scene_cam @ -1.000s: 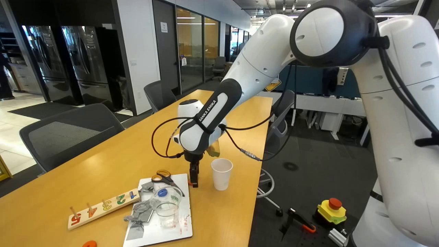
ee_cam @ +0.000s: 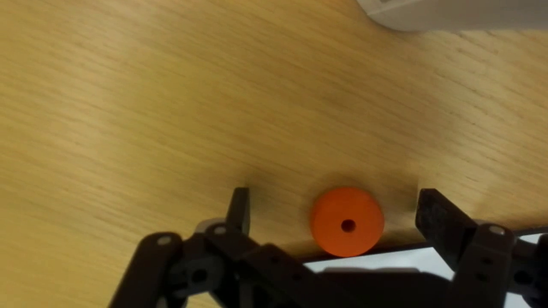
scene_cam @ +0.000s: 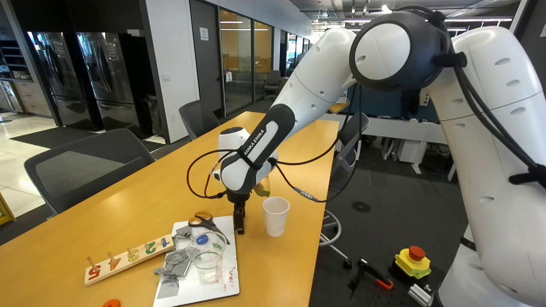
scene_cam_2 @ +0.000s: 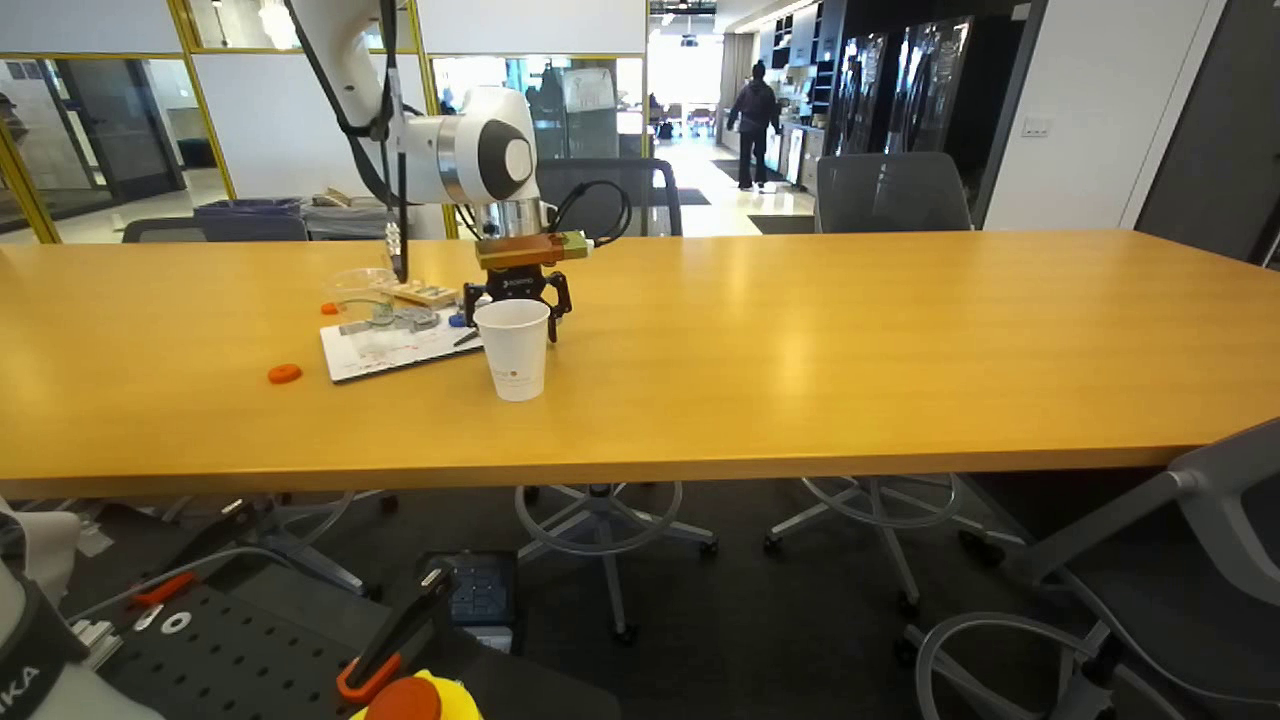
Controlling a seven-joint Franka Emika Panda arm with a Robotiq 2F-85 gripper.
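Observation:
Low over the table, my gripper stands open, its two black fingers spread to either side of an orange disc [ee_cam: 339, 239] with a small centre hole. The disc touches neither finger and rests by the whiteboard's dark edge. In exterior view 1 the gripper [scene_cam: 239, 231] points down at the board's right edge, hiding the disc. A white paper cup [scene_cam: 276, 217] stands upright just to the right of the gripper; in exterior view 2 the cup [scene_cam_2: 516, 360] partly covers the fingers.
The whiteboard [scene_cam: 231, 281] carries scissors [scene_cam: 203, 220], grey pieces and a clear container [scene_cam: 208, 263]. Left of it lies a wooden number peg board [scene_cam: 128, 258]. Another orange piece [scene_cam: 111, 303] lies near the front. The far table is clear.
My arm has shifted slightly left in exterior view 1, and the gripper is a little lower. A bit of orange seen beside the fingers earlier is now hidden.

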